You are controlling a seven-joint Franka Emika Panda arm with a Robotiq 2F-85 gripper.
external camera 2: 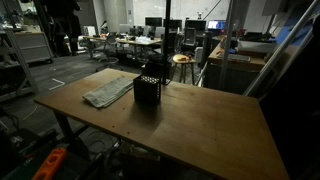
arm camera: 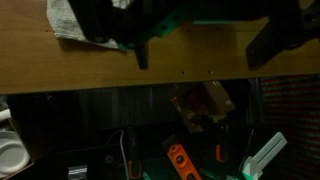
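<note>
A light cloth [external camera 2: 108,91] lies on the left part of the wooden table. To the right of it, a black box with holes in its side [external camera 2: 147,91] stands on the tabletop. In the wrist view, the cloth [arm camera: 75,25] shows partly at the upper left. My gripper appears as two dark fingers spread wide apart over the table's edge, so it is open. Bare wood shows between them, with a dark greenish shape behind at the top that I cannot identify. At the upper left of the exterior view the dark arm [external camera 2: 66,25] hangs above the floor side.
Below the table edge, the wrist view shows an orange tool [arm camera: 182,160], a small brown box [arm camera: 205,102] and a white round object [arm camera: 12,152]. The table's right half is clear. Desks and a stool [external camera 2: 182,60] stand behind.
</note>
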